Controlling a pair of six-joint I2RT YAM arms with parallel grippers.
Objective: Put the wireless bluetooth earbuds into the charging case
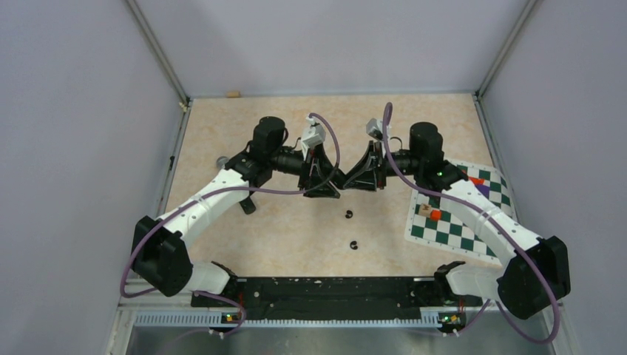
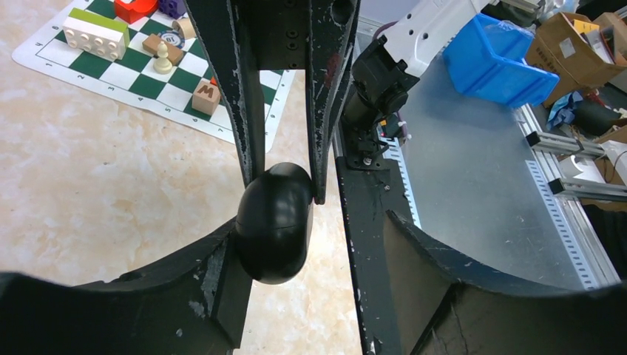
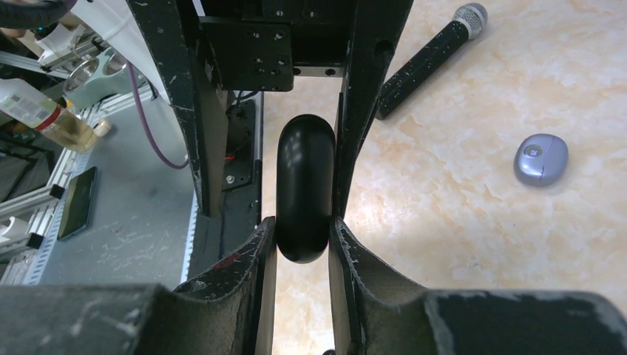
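A glossy black charging case [image 2: 277, 222], closed as far as shows, is held above the table between my grippers. In the right wrist view the right gripper is shut on the case [image 3: 304, 188]. The left gripper stands open around it: one finger [image 2: 222, 277] lies against or very close to the case, the other well apart from it. From above, the two grippers meet mid-table and mostly hide the case. Two small black earbuds, one nearer the grippers [image 1: 349, 214] and one nearer the front [image 1: 353, 245], lie on the table.
A chequered board [image 1: 444, 235] with blocks and a chess piece [image 2: 163, 59] lies at the right. A microphone [image 3: 432, 58] and a grey mouse-like object [image 3: 541, 159] lie on the left side. Bare table surrounds the earbuds.
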